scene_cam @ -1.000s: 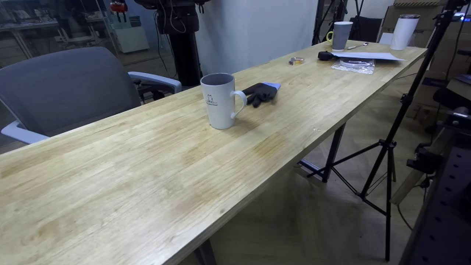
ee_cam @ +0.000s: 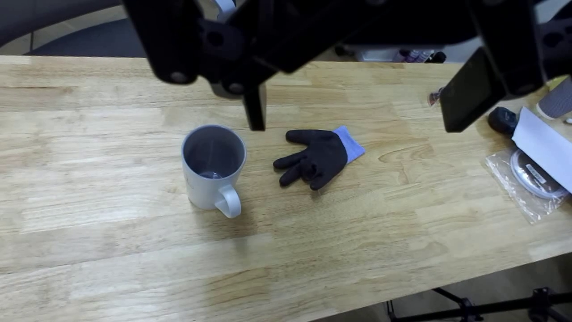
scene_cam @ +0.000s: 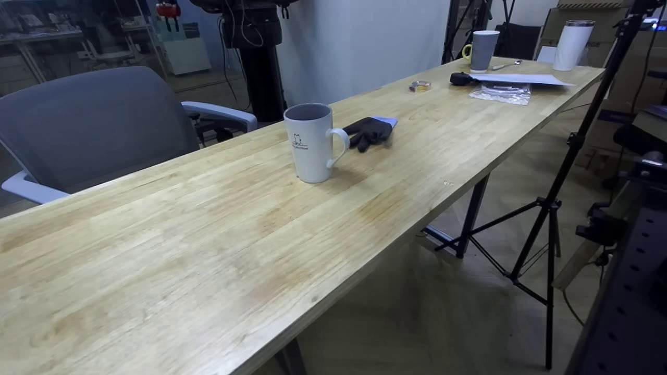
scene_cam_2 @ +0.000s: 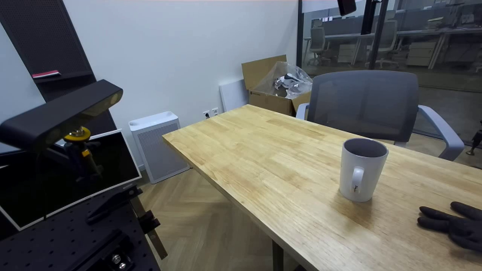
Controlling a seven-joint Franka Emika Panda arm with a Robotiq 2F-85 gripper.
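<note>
A pale mug (scene_cam: pixel 310 147) with a small dark drawing stands upright on the wooden table (scene_cam: pixel 206 250). From above, the wrist view shows this mug (ee_cam: pixel 206 185) empty inside, its handle toward the lower right. Beside it lies a black glove (ee_cam: pixel 321 156) with a blue cuff, flat on the wood and apart from the mug. My gripper hangs above the table with its fingers spread wide, nothing between them. In that view the left fingertip sits up and right of the mug's rim. Neither exterior view shows the gripper clearly.
At the table's far end are a grey mug (scene_cam: pixel 484 51), a white tumbler (scene_cam: pixel 572 47), white paper (scene_cam: pixel 522 78) and a clear plastic bag (scene_cam: pixel 502 94). An office chair (scene_cam_2: pixel 366 106) stands along one long side. Much of the tabletop around the pale mug is bare.
</note>
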